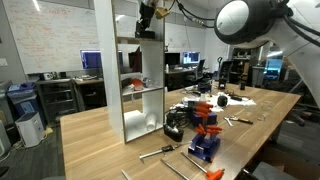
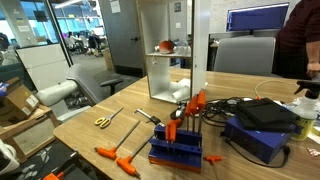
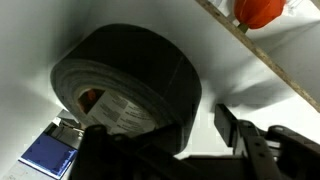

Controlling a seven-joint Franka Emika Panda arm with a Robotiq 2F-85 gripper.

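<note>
A roll of black tape fills the left and middle of the wrist view, over a white surface. My gripper is at the near edge of the roll, its dark fingers spread apart at the bottom of that view. Part of the roll's edge lies between them; whether they touch it I cannot tell. In exterior view 1 the gripper is at the top of the white shelf unit, small and dark against the upper shelf. Exterior view 2 does not show the gripper.
A red-orange object sits on a lower shelf. On the table stands a blue rack with orange-handled tools, beside black cables and a blue box. Loose tools lie in front. The shelf's side panels flank the gripper closely.
</note>
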